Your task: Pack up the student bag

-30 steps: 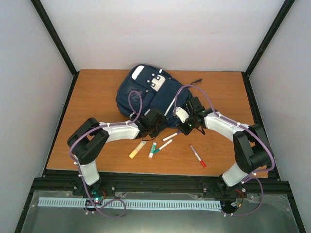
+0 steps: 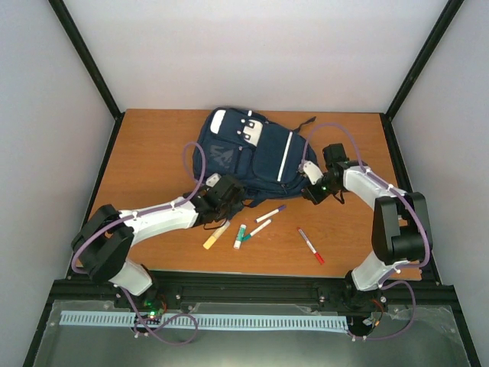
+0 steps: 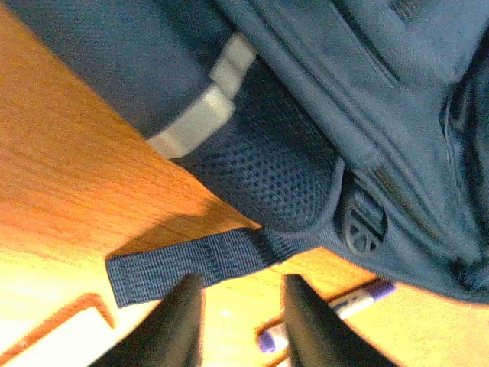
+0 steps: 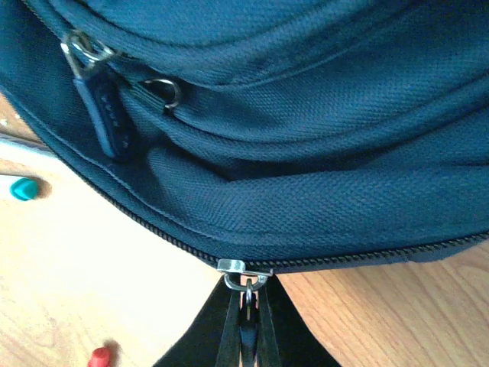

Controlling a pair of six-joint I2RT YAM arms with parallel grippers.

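Note:
The navy backpack (image 2: 256,153) lies on the table, its lower edge toward me. In the right wrist view, my right gripper is shut on the zipper pull (image 4: 248,325), whose metal slider sits on the bag's zip edge. My left gripper is apart from the bag's mesh side and strap (image 3: 191,264), its fingers parted with nothing seen between them. A purple-capped marker (image 3: 359,300) lies beyond its fingers. On the table are a green-and-white tube (image 2: 240,237), a teal-capped marker (image 2: 257,230), a red marker (image 2: 311,246) and a yellow item (image 2: 216,235).
A second zipper pull (image 4: 107,111) hangs loose on the bag in the right wrist view. Free table lies left of the bag (image 2: 145,183) and at the right front. The loose pens lie in front of the bag.
My right gripper has moved to the right with the zipper pull, and the bag has shifted and turned. My left gripper has moved left, up and toward the front from where the two grippers were close together.

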